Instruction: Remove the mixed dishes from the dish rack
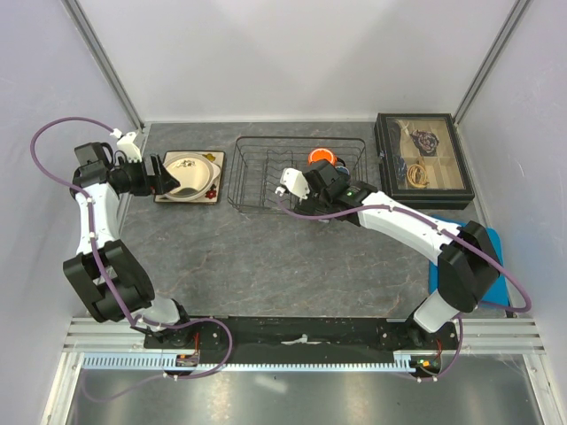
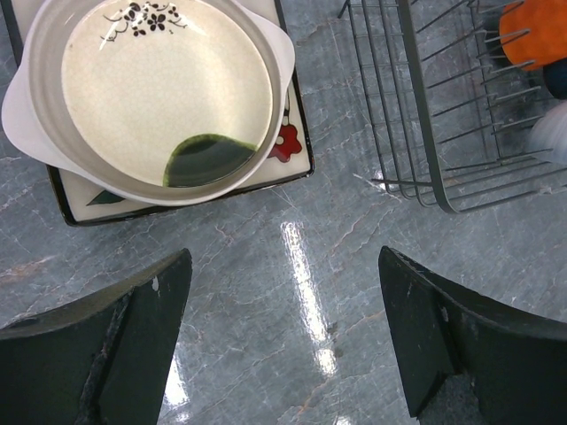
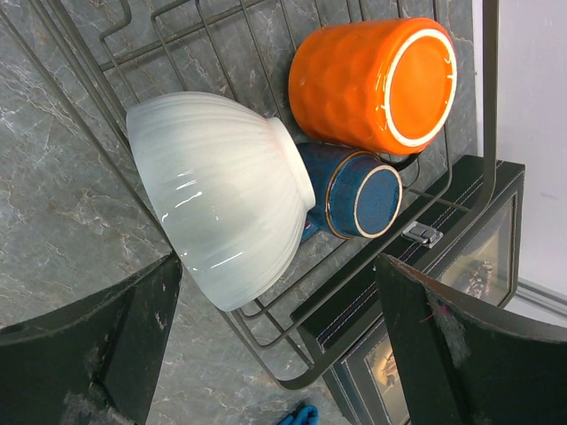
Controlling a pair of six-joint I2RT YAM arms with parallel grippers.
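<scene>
Inside the wire dish rack [image 1: 257, 139] lie a white bowl [image 3: 217, 190], an orange cup [image 3: 372, 84] and a dark blue cup [image 3: 363, 195]. The bowl rests on its side by the rack's near wall, its base against the blue cup. My right gripper is open over the rack, the bowl between and beyond its fingers and not gripped; the arm hides most of it from above. At the left, my open left gripper [image 1: 168, 174] holds nothing. Beyond its fingers a two-handled pale pot [image 2: 168, 80] sits on a flower-patterned tray [image 2: 297, 164].
A black glass-topped case [image 1: 425, 159] stands right of the rack, close to its end. Blue cloth [image 1: 496, 288] lies at the right edge, partly under the right arm. The grey counter [image 1: 266, 266] in front of the rack is bare.
</scene>
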